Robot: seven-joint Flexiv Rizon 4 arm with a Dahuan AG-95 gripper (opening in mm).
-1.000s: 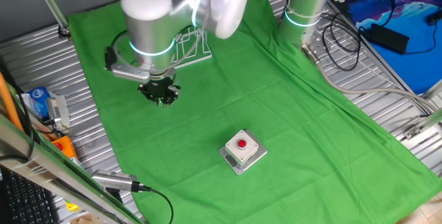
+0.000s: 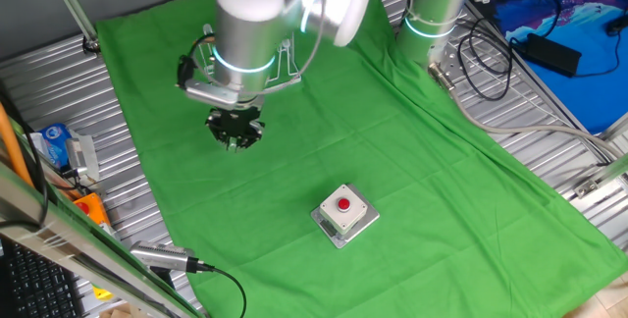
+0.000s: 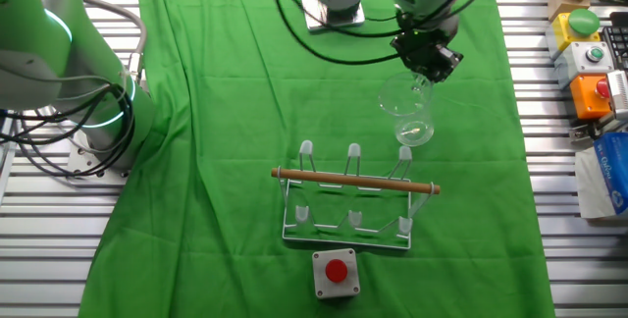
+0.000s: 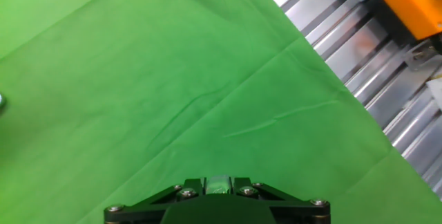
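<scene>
My gripper [image 2: 234, 144] hangs above the green cloth, pointing down, left of the middle in exterior view 1. In the wrist view its fingertips stand close together at the bottom edge, with a narrow pale patch between them. In exterior view 2 a clear glass [image 3: 414, 133] shows just below my gripper [image 3: 424, 77]. Its upper part overlaps or lies very near the fingertips; whether they touch it cannot be told. The glass cannot be made out in exterior view 1 or the wrist view.
A white wire rack [image 3: 348, 244] with a wooden bar [image 3: 355, 180] stands near the glass. One red button box [image 3: 336, 274] sits beside the rack; another [image 2: 343, 210] stands across the cloth. Between that one and my gripper the green cloth [image 2: 285, 166] is clear.
The arm has shifted to the right in exterior view 1, with its upper part moving more than the gripper. The rack is now more covered by the arm. The button box has not moved.
</scene>
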